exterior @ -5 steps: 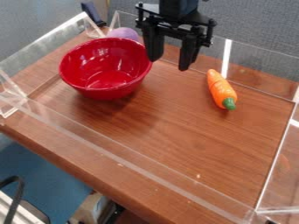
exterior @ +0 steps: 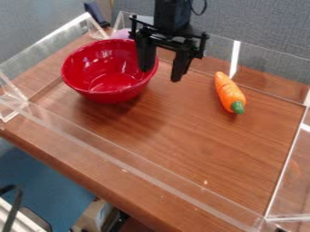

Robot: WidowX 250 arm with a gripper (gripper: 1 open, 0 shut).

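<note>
My black gripper [exterior: 162, 65] hangs over the back of the wooden table, just right of the red bowl [exterior: 107, 86], its two fingers spread open with nothing seen between them. An orange carrot [exterior: 229, 91] with a green top lies to the right of the gripper. A small purple object [exterior: 120, 34] shows behind the bowl, mostly hidden.
Clear plastic walls ring the wooden table [exterior: 169, 154]. The front and middle of the table are bare. A grey backdrop stands behind, and some items sit below the table at the lower left.
My gripper has shifted slightly down and to the left toward the bowl's right side, now covering more of the purple object. The bowl and carrot have not moved.
</note>
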